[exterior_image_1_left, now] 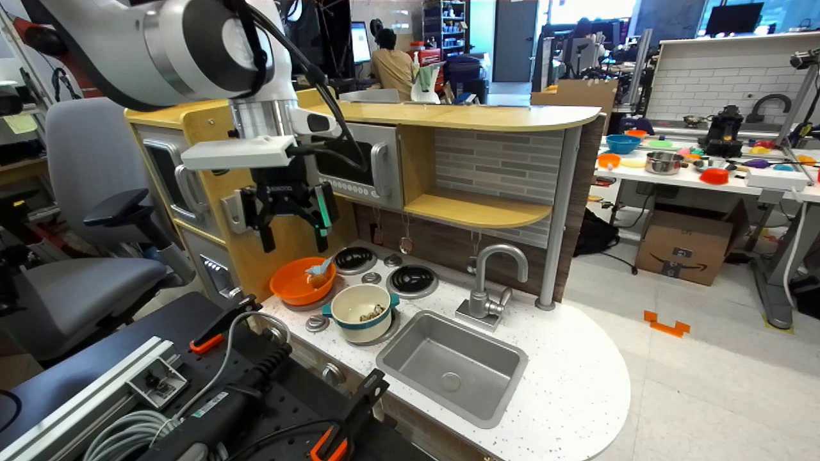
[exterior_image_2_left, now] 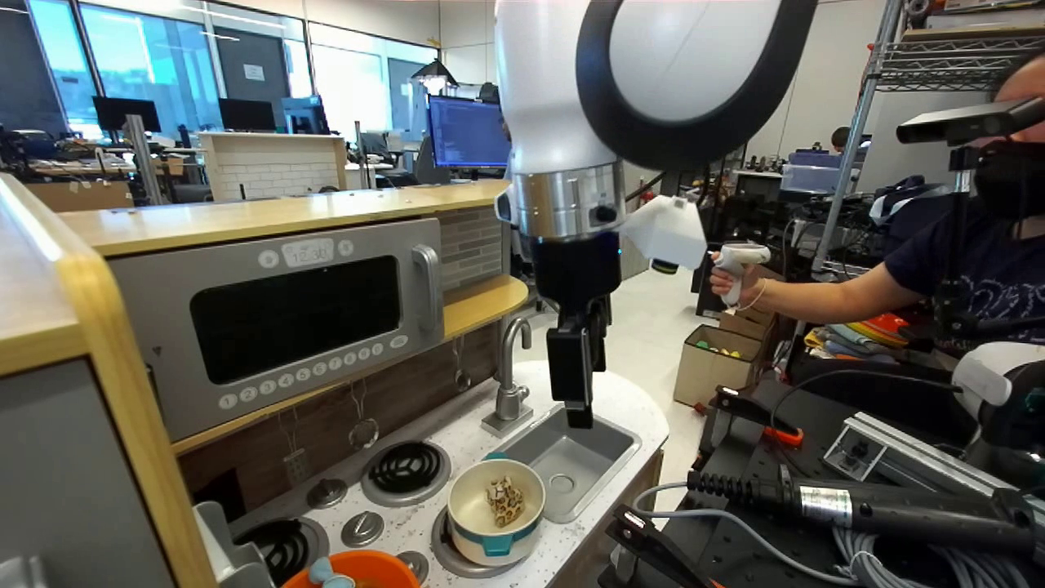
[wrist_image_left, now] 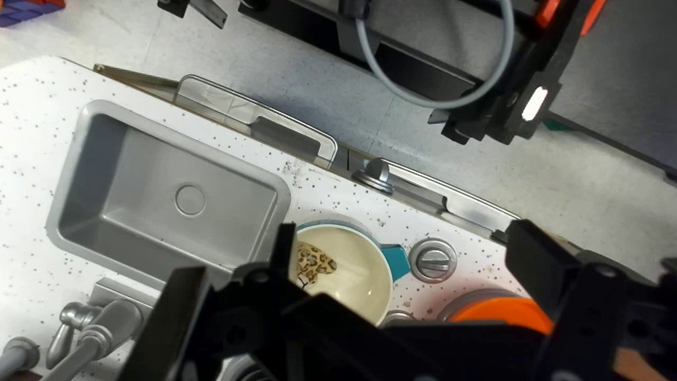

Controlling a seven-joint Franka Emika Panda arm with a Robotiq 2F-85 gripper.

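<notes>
My gripper [exterior_image_1_left: 294,234] hangs open above the stove side of the toy kitchen, its fingers apart and empty. Below it on a burner stands a cream pot with teal handles [exterior_image_1_left: 361,314]. Inside the pot lies a leopard-spotted item [exterior_image_2_left: 504,501], partly hidden by a finger in the wrist view. Beside the pot an orange bowl [exterior_image_1_left: 289,283] holds a light-blue and brown object [exterior_image_1_left: 319,273]. Only part of that bowl shows past my fingers in the wrist view.
An empty grey sink [exterior_image_1_left: 453,369] with a faucet [exterior_image_1_left: 489,280] lies beside the pot. Microwave [exterior_image_2_left: 294,323] and wooden shelf [exterior_image_1_left: 480,207] rise behind the burners. A black table with cables [exterior_image_1_left: 254,384] borders the front. The rounded counter end [exterior_image_1_left: 573,384] is clear.
</notes>
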